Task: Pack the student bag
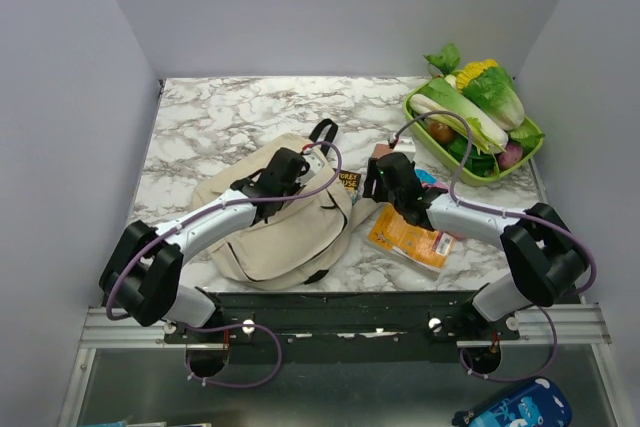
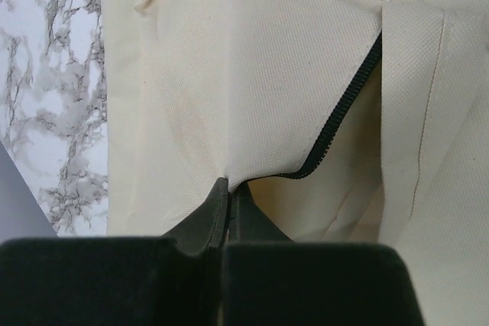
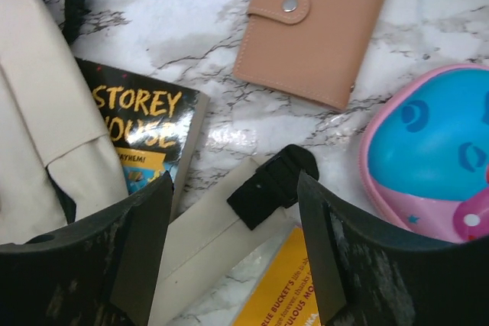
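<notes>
A cream fabric bag (image 1: 290, 242) lies on the marble table with its black-zipped opening showing. At that opening my left gripper is shut on the zippered edge, where the cloth draws into creases at the fingertips. Over the right side of the bag, my right gripper stands open, with nothing held between its fingers. Below it, a cream strap with a black buckle (image 3: 275, 185) lies on the table. Beside the bag is the Storey House book (image 3: 149, 124), partly covered by it. A tan wallet (image 3: 317, 28) with a snap lies further back.
An orange book (image 1: 410, 239) lies right of the bag, with a pink and blue pouch (image 3: 435, 150) near it. Behind these stands a green basket (image 1: 480, 179) of vegetables. Marble at the back left is bare.
</notes>
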